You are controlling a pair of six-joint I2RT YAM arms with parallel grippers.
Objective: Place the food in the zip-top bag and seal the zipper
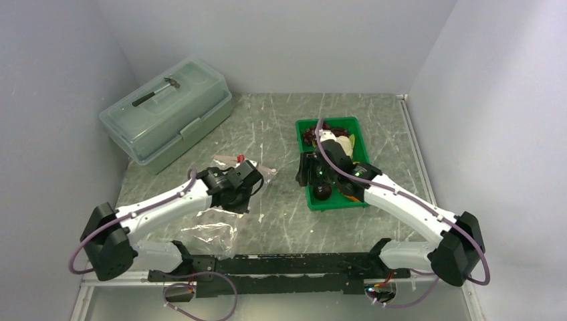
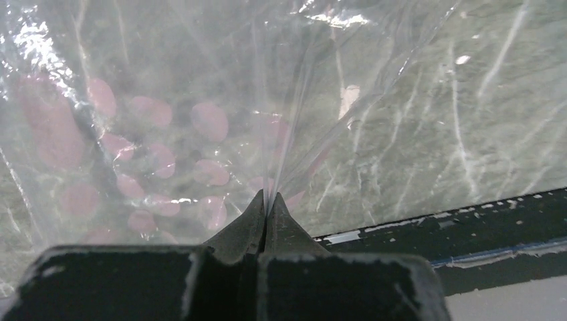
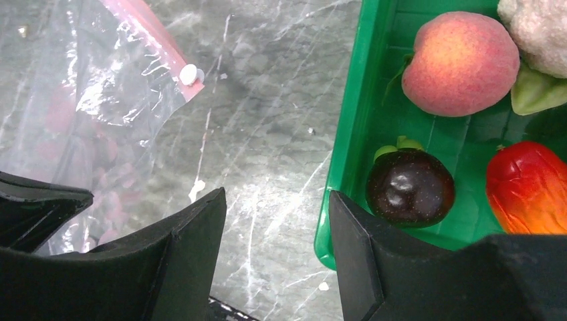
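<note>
A clear zip bag (image 2: 180,60) with pink dots lies on the grey table. My left gripper is shut on its film, which bunches up into the fingertips. In the right wrist view the bag's pink zipper strip (image 3: 155,35) ends in a white slider (image 3: 189,74). My right gripper stands open and empty above the left wall of the green tray (image 3: 341,154). Inside that tray are a peach (image 3: 461,63), a dark mangosteen (image 3: 410,187), a red-orange pepper (image 3: 528,187) and a whitish cauliflower (image 3: 538,33).
A large translucent box (image 1: 167,114) with a hammer (image 1: 156,91) on its lid stands at the back left. Walls rise on the left, back and right. Bare table (image 1: 281,227) lies between the bag and the tray.
</note>
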